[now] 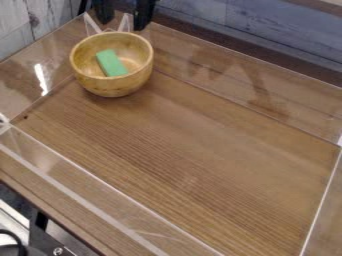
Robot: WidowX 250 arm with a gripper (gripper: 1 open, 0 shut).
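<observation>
A round yellow bowl (pixel 112 80) sits on the wooden surface at the upper left, with a green block (pixel 111 62) inside it. My dark gripper (pixel 123 20) is at the top edge just behind the bowl, mostly cut off by the frame; its fingers are too little in view to tell how they stand.
The wooden tabletop (pixel 201 160) is bare across the middle, right and front. Its edges run along the lower left and the right side. A dark area with cables lies beyond the lower left edge.
</observation>
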